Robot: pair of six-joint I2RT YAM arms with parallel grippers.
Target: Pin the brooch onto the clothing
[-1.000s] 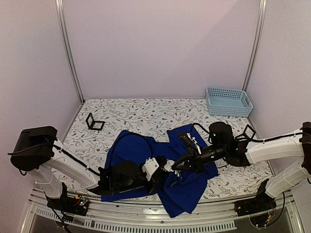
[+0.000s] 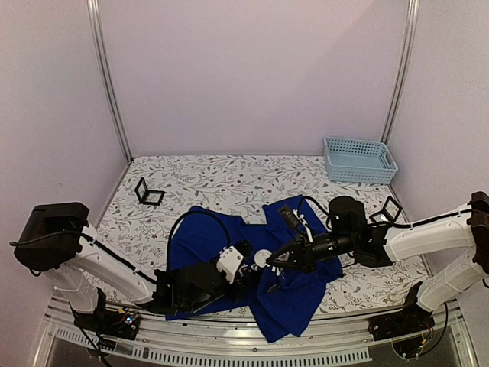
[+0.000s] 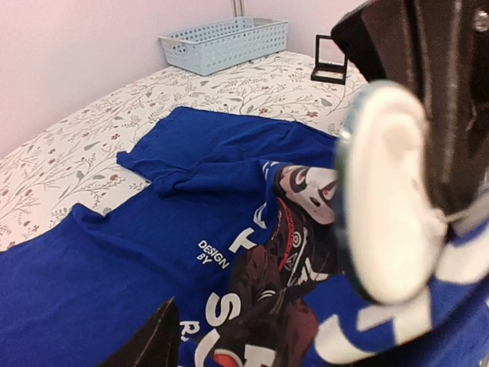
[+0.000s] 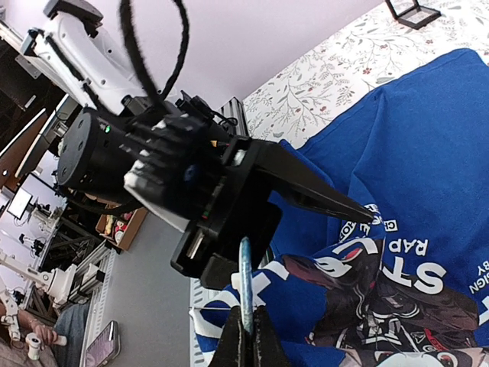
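Note:
A round brooch, with a white back and bluish rim, is held by my right gripper, which is shut on its edge. In the right wrist view the brooch stands edge-on, a thin wire pointing left from it. Blue clothing with a white-lettered figure print lies spread beneath both arms, its printed part rumpled near the brooch. My left gripper is open just left of the brooch, with no cloth seen between its fingers. Whether the pin passes through any cloth cannot be told.
A light-blue basket stands at the back right. One black frame sits at the left, another behind the right arm. The two grippers are very close together. The patterned table's back middle is free.
My left gripper drew back left, so a gap shows and the round brooch is clearer. The right arm has barely moved.

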